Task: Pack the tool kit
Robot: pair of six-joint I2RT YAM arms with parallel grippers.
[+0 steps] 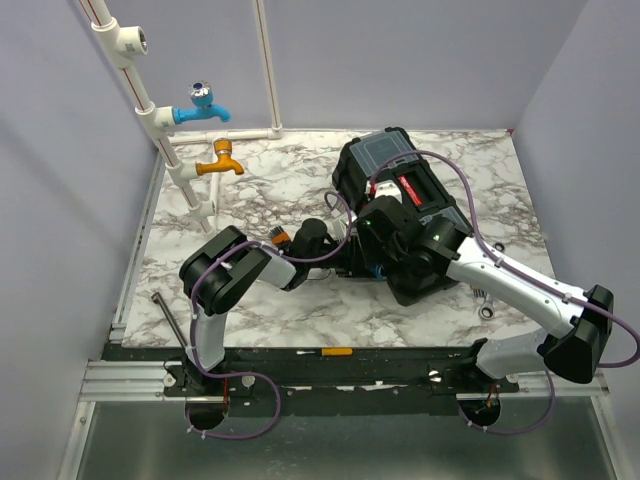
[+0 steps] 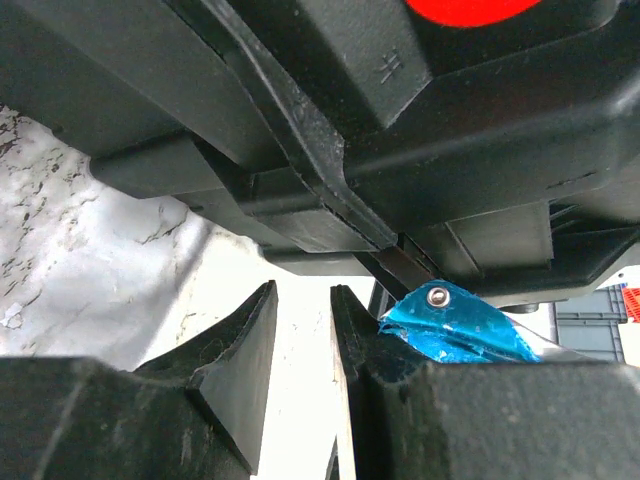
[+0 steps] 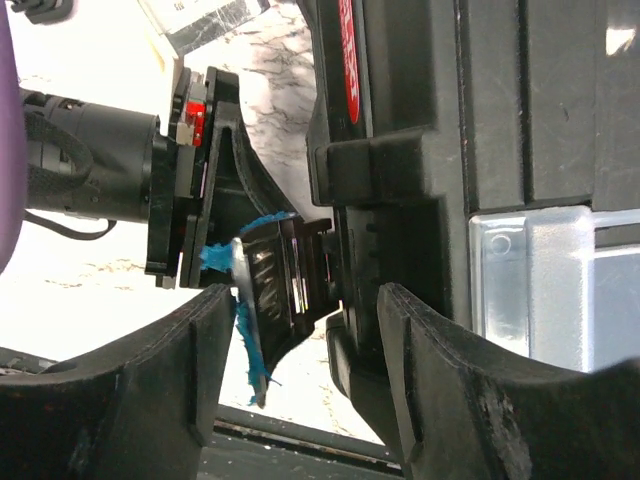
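Note:
The black tool box [image 1: 425, 185] stands slanted right of centre, clear panels on top and its lid seemingly down. My left gripper is at the box's near left side, its fingers apart with nothing between them; the dark box wall [image 2: 330, 130] and a red part [image 2: 470, 8] are close above. In the right wrist view, the box's latch, trimmed with ragged blue tape, stands out from the box side. My right gripper is open beside the same wall, nothing visibly gripped. Both arms hide the contact area from the top.
An orange-handled tool [image 1: 280, 237] lies behind the left forearm. Wrenches [image 1: 486, 308] lie right of the box, a yellow-handled tool [image 1: 337, 351] at the front edge, a metal rod [image 1: 170, 318] at left. Pipes with taps [image 1: 222, 158] stand at back left.

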